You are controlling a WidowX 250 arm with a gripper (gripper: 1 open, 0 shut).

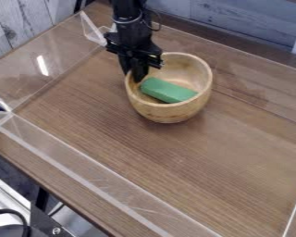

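My black gripper (140,70) reaches down from the top of the view and is shut on the back-left rim of a round beige bowl (178,109). A green rectangular block (166,91) lies inside the bowl, on its left-middle part. The fingertips are small and dark, partly over the rim.
The wooden table is bare in front of and to the right of the bowl (200,176). A clear plastic sheet or edge runs along the left, with dark cables at the lower left. A pale wall stands at the back right.
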